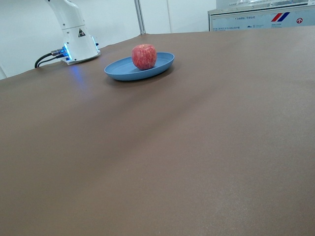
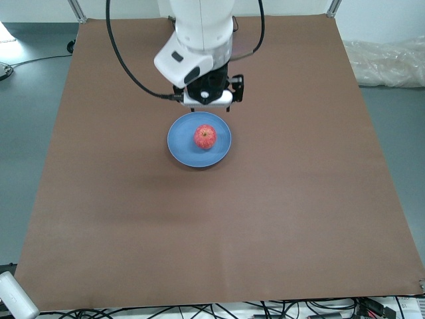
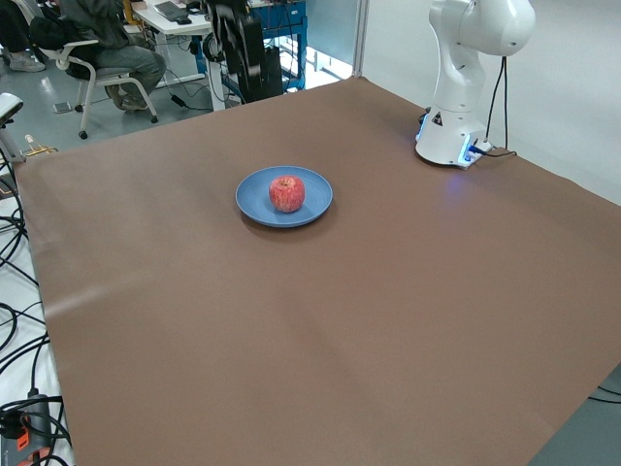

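Observation:
A red apple (image 2: 205, 136) rests on a blue plate (image 2: 186, 149) near the back middle of the brown table; the top view shows the apple (image 1: 144, 56) upright on the plate (image 1: 118, 71), and the right view shows both as well. My gripper (image 2: 210, 109) is just behind and above the plate, apart from the apple, at the end of the white arm. Its fingertips are small in the left view, and whether they are open or shut is unclear. The top and right views show the arm's base, and the right view also shows part of the gripper at its top edge.
The brown table (image 2: 219, 226) is otherwise bare, with wide free room in front and to both sides. Cables run along its near edge in the left view. A seated person and a desk (image 3: 155, 15) are beyond the table in the right view.

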